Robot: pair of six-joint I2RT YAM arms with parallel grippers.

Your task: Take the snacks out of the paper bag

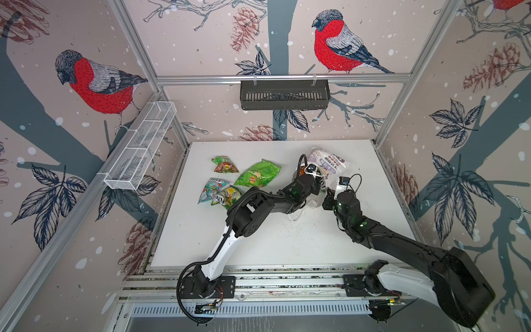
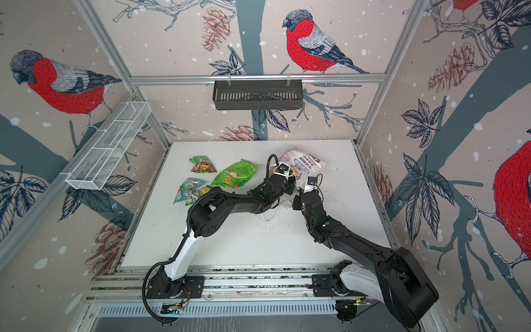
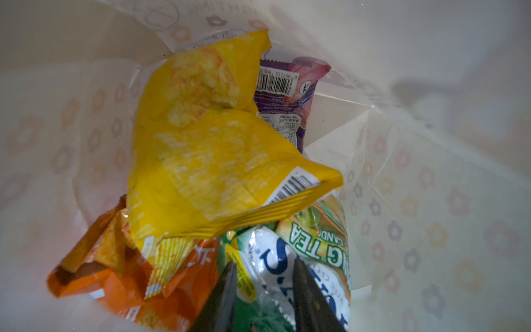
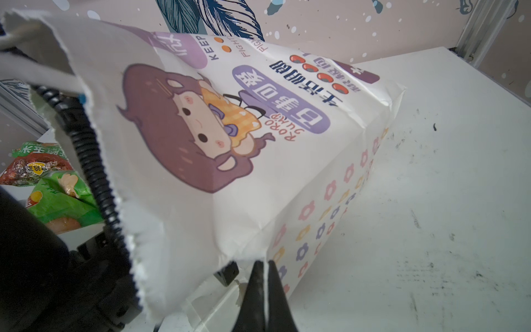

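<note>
The white paper bag (image 4: 237,221) lies on its side, its mouth toward my arms, printed with a cartoon girl and flowers. My left gripper reaches into that mouth; its two fingers stand apart in front of a green candy pack (image 3: 265,265). Inside, a yellow packet (image 3: 210,160) rests on top, an orange packet (image 3: 182,282) lies lower left and a purple packet (image 3: 282,102) lies behind. At the bag's edge my right gripper is shut; whether the bag's thin paper is between its fingertips is hard to see.
On the left of the table lie a green bag (image 1: 258,173), a small red-green packet (image 1: 224,164), a blue packet (image 1: 211,189) and a yellow packet (image 1: 226,196). A white cord handle (image 1: 297,214) trails in front of the paper bag. The table's front is clear.
</note>
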